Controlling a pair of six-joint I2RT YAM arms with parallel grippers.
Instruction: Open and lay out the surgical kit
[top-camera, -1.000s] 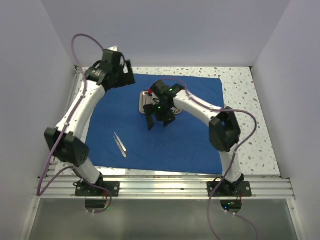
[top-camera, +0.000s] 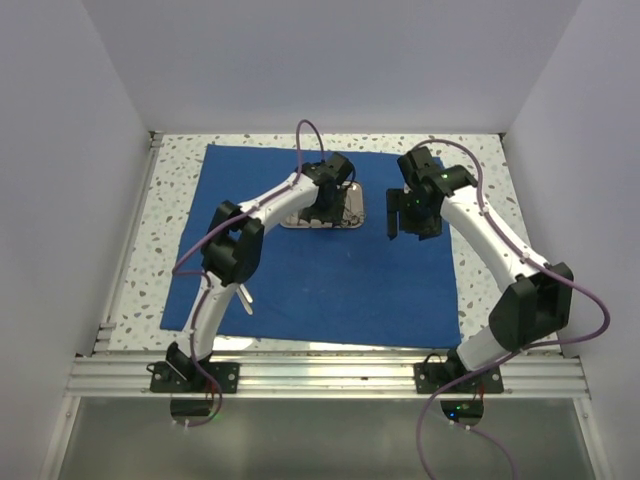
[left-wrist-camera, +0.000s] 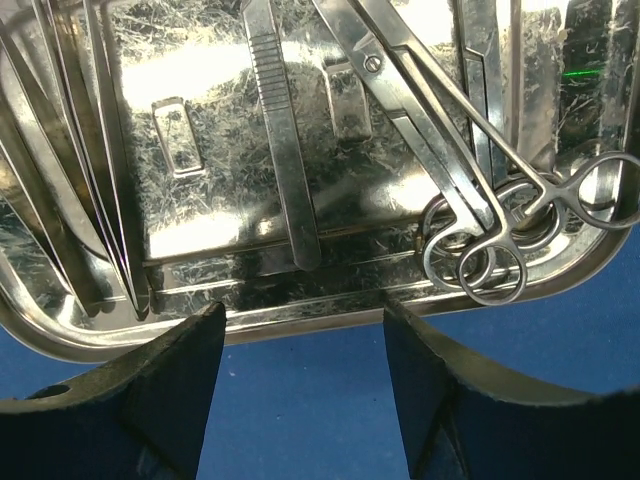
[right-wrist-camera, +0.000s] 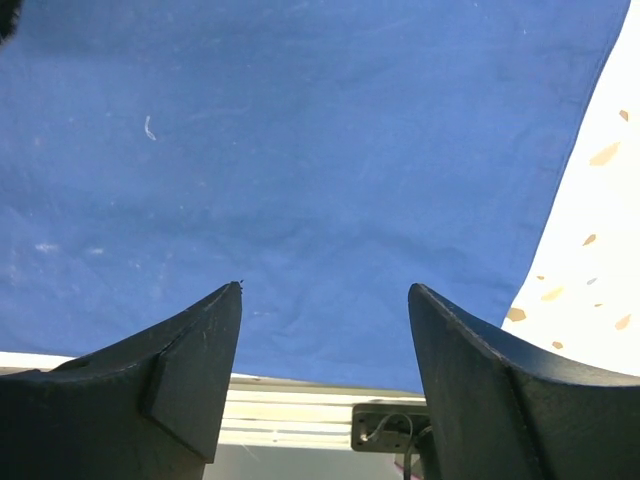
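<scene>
The metal tray (top-camera: 361, 206) lies on the blue cloth (top-camera: 330, 285) toward the back. In the left wrist view the tray holds tweezers (left-wrist-camera: 112, 150) at the left, a flat ridged scalpel handle (left-wrist-camera: 288, 165) in the middle and ring-handled scissors (left-wrist-camera: 420, 110) crossing other ringed tools at the right. My left gripper is over the tray's near rim, parted and empty, just short of the scalpel handle's end. Off to the tray's right, my right gripper hovers above bare cloth, its fingers (right-wrist-camera: 215, 345) apart with nothing between them.
Two slim, pale instruments (top-camera: 245, 299) lie on the cloth at the front left, partly covered by my left arm. The cloth's middle and front right are clear. Speckled tabletop (top-camera: 490, 190) borders the cloth, and grey walls stand at the sides and back.
My left gripper has swung from the back left to over the tray. The right gripper has withdrawn rightward from the tray to open cloth. The two instruments at the front left have not moved.
</scene>
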